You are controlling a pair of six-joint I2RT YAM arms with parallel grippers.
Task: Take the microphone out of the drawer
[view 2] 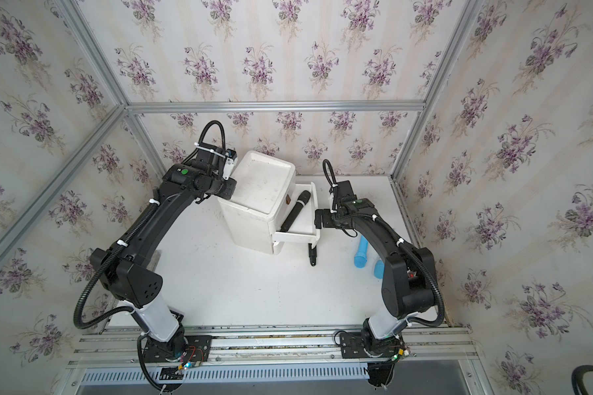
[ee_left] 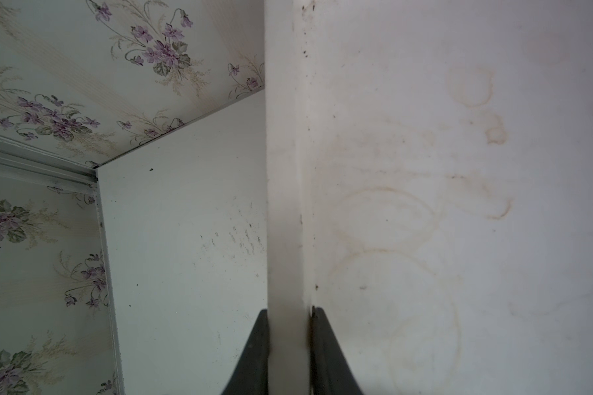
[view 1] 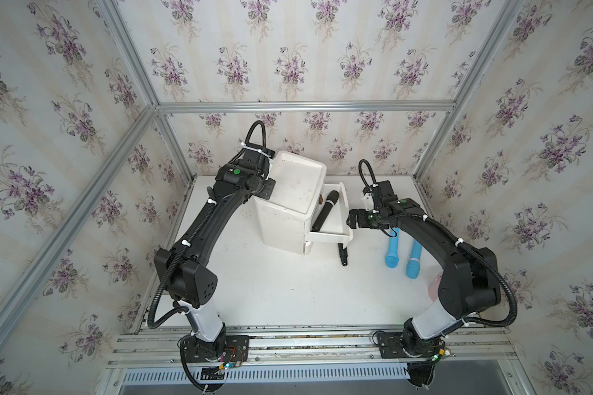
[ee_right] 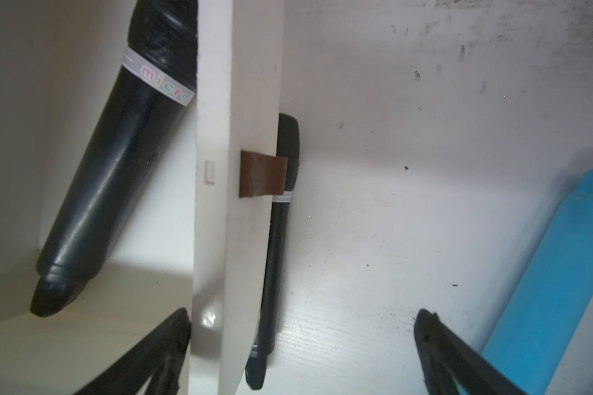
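Observation:
A black microphone (view 1: 326, 210) lies inside the pulled-out drawer (view 1: 332, 237) of a white cabinet (view 1: 280, 227); in the right wrist view it (ee_right: 112, 171) shows a "micro" label. My left gripper is shut on the rim of the cabinet's top. My right gripper is open at the drawer's outer wall (ee_right: 214, 250), which bears a brown tab (ee_right: 262, 174), with one finger over that wall's inner edge and the other outside.
A second black microphone (ee_right: 273, 263) lies on the table beside and below the drawer. Two blue microphones (view 1: 392, 250) lie to the right, and a pink object (view 1: 434, 288) is partly hidden by the right arm. The front of the table is clear.

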